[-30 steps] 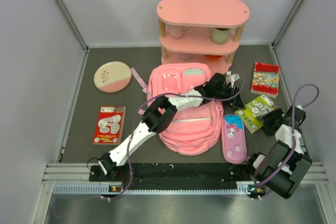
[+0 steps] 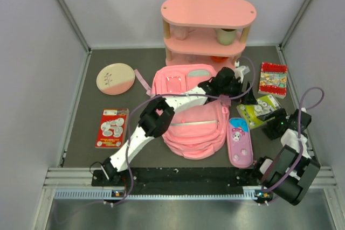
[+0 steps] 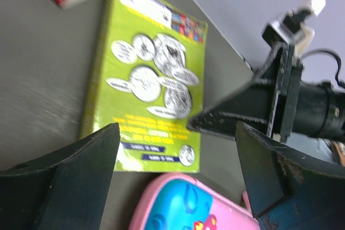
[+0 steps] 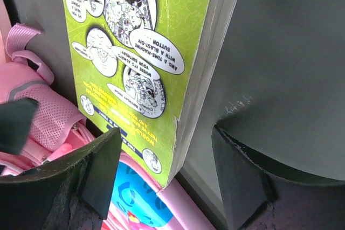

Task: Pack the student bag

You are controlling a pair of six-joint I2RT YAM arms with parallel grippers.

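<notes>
A green book [image 2: 253,112] with cartoon bubbles lies flat on the table, right of the pink backpack [image 2: 197,125]. At its upper left in the top view, my left gripper [image 2: 249,93] stands open; its wrist view shows the green book [image 3: 151,76] beyond the fingertips, nothing held. My right gripper [image 2: 265,118] is at the book's right side. In the right wrist view its fingers are apart, with the corner and long edge of the green book [image 4: 145,52] seen in the gap; one finger [image 4: 110,149] overlaps the cover in view, the other is over bare table. Contact cannot be told.
Close below the book lies a pink pencil case [image 2: 239,143]. A red-bordered book [image 2: 273,80] is at the back right, a red book [image 2: 112,127] at the left, near a round plate [image 2: 115,78]. The pink shelf [image 2: 209,9] stands behind.
The green book has shifted slightly left and up in the top view. My right gripper has moved left along with it. The left gripper moved slightly up and right.
</notes>
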